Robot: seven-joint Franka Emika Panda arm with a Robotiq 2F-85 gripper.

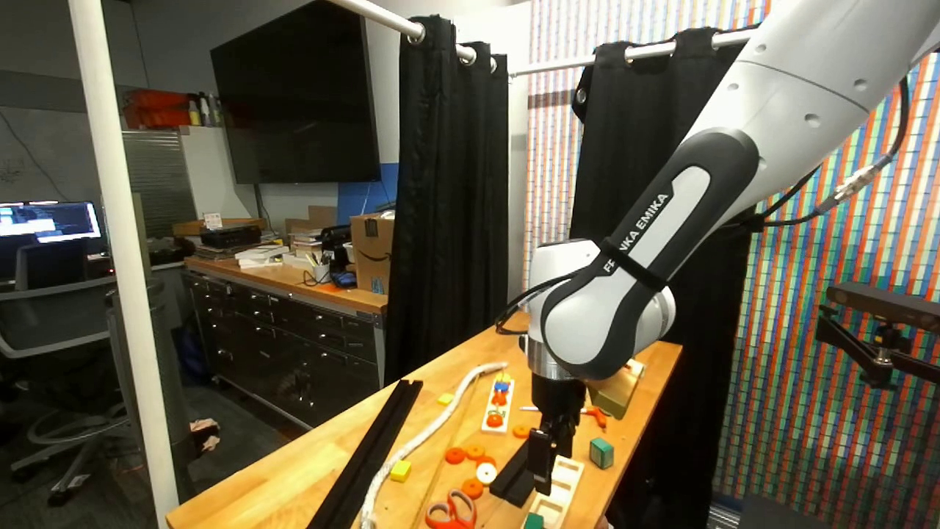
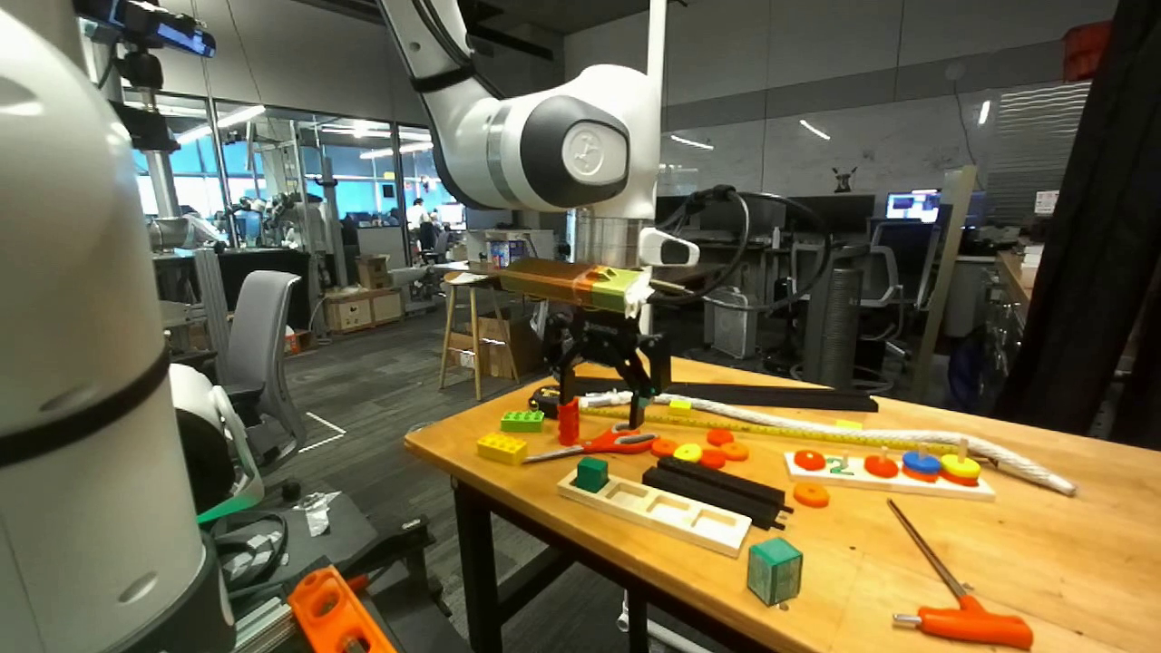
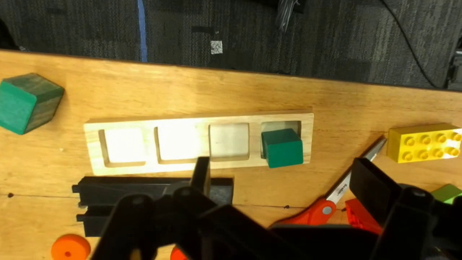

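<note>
My gripper is open above the table, its fingers wide apart with nothing between them. In the wrist view a pale wooden tray (image 3: 199,121) with a row of square recesses lies ahead of the fingers. A small green block (image 3: 283,148) sits at its right-end recess and looks tilted; the other recesses are empty. Off the tray's other end, a larger green block (image 3: 32,103) with wood-grained sides stands on the table. Exterior view 2 has the gripper (image 2: 604,408) hanging behind the tray (image 2: 653,511), the small block (image 2: 592,473) and the larger block (image 2: 775,571).
Black rails (image 2: 718,490) lie along the tray. Orange-handled scissors (image 2: 615,440), a red block (image 2: 568,423), a yellow brick (image 2: 502,447) and loose discs (image 2: 687,452) are close by. An orange-handled tool (image 2: 969,624) and a white peg board (image 2: 892,479) occupy the far right.
</note>
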